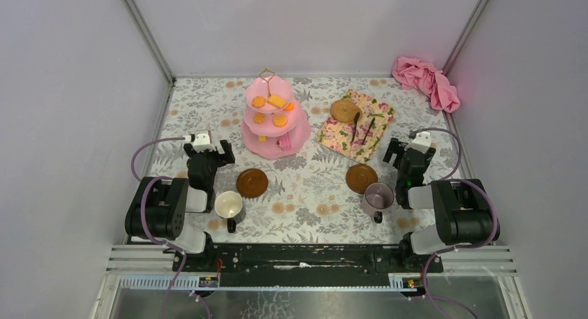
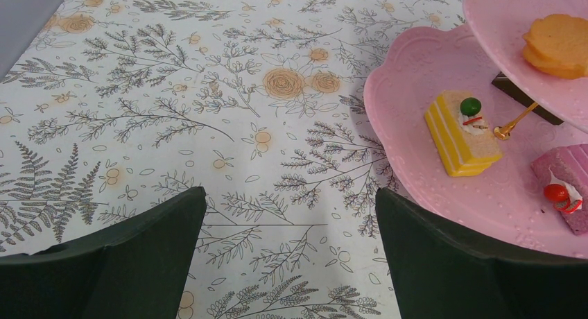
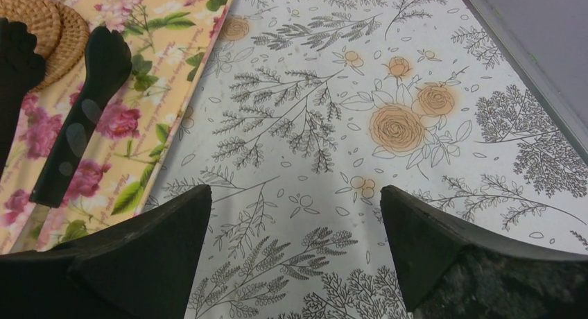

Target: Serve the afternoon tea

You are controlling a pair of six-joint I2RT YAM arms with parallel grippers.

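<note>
A pink three-tier stand (image 1: 301, 132) holds cakes and yellow treats, including a yellow cake (image 2: 457, 135) and a pink cake (image 2: 561, 166). Right of it lies a floral mat (image 1: 335, 139) with a woven disc (image 1: 343, 109) and two dark utensils (image 3: 87, 104). Brown plates (image 1: 252, 183) (image 1: 361, 177) lie near each arm, with a white cup (image 1: 229, 204) and a mauve cup (image 1: 378, 197) in front. My left gripper (image 1: 208, 149) stands open left of the stand, over bare cloth. My right gripper (image 1: 409, 145) is open just right of the mat, nothing between its fingers.
A crumpled pink cloth (image 1: 423, 80) lies at the back right corner. Walls bound the table at back and sides. The middle front of the table (image 1: 305, 208) is clear.
</note>
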